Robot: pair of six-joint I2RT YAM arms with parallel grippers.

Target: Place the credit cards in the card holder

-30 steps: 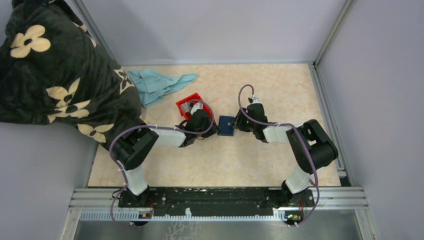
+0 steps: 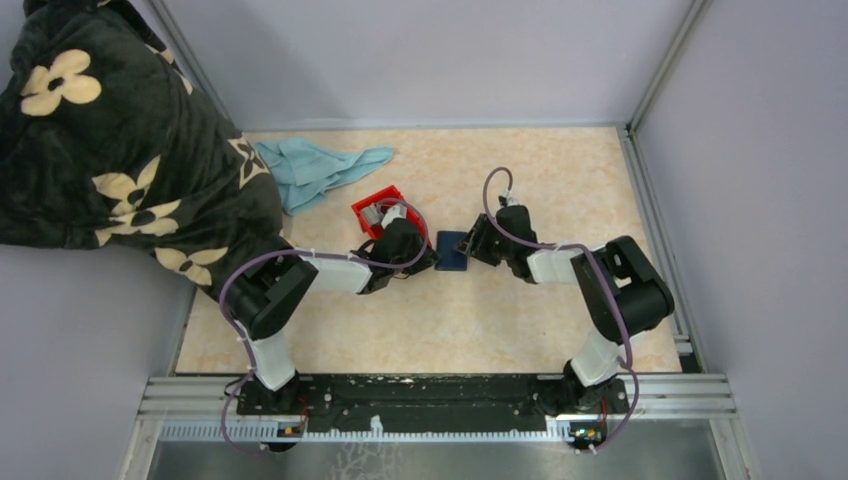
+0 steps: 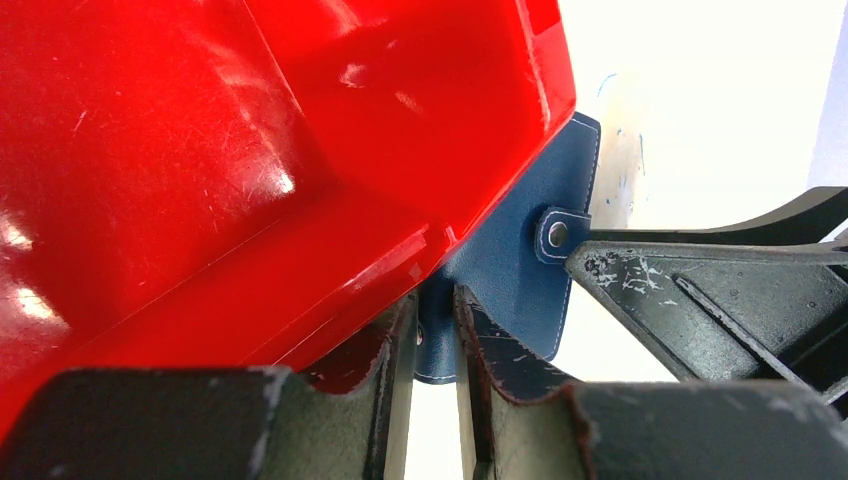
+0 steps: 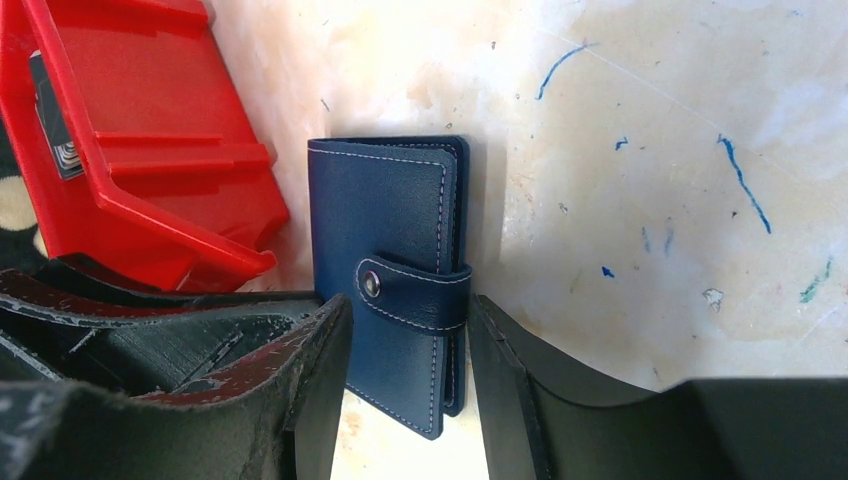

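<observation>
The dark blue card holder [image 4: 400, 200] lies closed on the table, its snap strap [image 4: 415, 293] fastened across the front. My right gripper is open, one fingertip over the cover and the other beside the strap's outer edge. From the opposite side, my left gripper is at the holder's left edge, with a narrow gap between its fingers; whether it touches the holder, I cannot tell. A red box [image 2: 362, 203] stands behind the left gripper with cards inside. One dark card [image 4: 55, 115] shows in it in the right wrist view.
A light blue cloth [image 2: 310, 170] lies at the back left, and a dark flowered blanket [image 2: 130, 130] covers the left side. The red box's wall is close beside the left gripper. Table to the right and in front is clear.
My right gripper has shifted slightly to the left, further over the holder's right side. The left arm, the holder and the red box look the same.
</observation>
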